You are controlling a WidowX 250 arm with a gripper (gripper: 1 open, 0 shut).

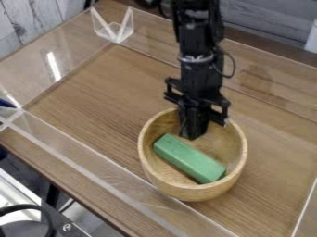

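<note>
A round wooden bowl [205, 190] stands at the lower middle of the table, holding a green block [187, 157] that lies slantwise in it. My black gripper [192, 126] points down at the bowl's back part, just behind the block. It is shut, and nothing shows between its fingers; whether it touches the block or bowl is not clear.
A small clear plastic V-shaped piece [113, 26] is at the back left. The wooden table [74, 83] is clear left of the bowl and to the right. Dark cables lie at the lower left edge.
</note>
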